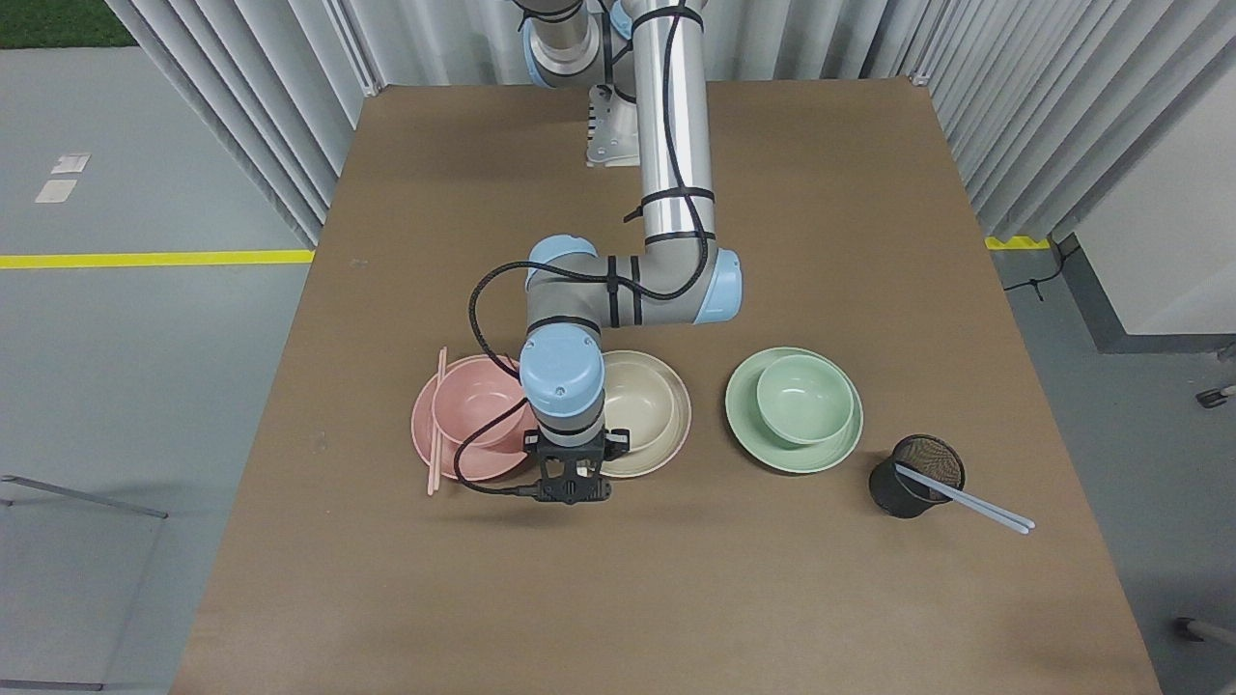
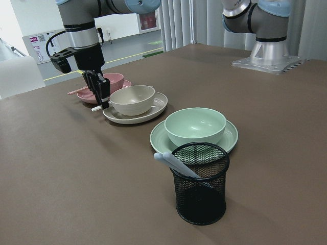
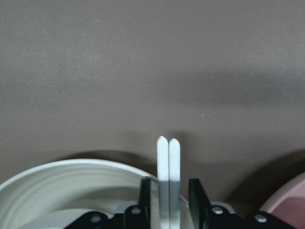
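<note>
My gripper is open, its black fingers standing on either side of a pair of white chopsticks (image 3: 163,181) at the edge of the cream plate. In the left view the gripper (image 2: 104,104) is down low beside the cream bowl (image 2: 132,100), which sits on the cream plate (image 2: 130,119). The front view has the gripper mostly hidden under the wrist housing. Left of it are a pink bowl (image 1: 472,399), a pink plate (image 1: 423,423) and pink chopsticks (image 1: 435,463).
To the right stand a green bowl (image 1: 804,398) on a green plate (image 1: 753,435) and a black mesh cup (image 1: 898,492) with pale chopsticks (image 1: 985,508) in it. The table's front area is clear; my own arm's base (image 2: 265,64) stands at the back.
</note>
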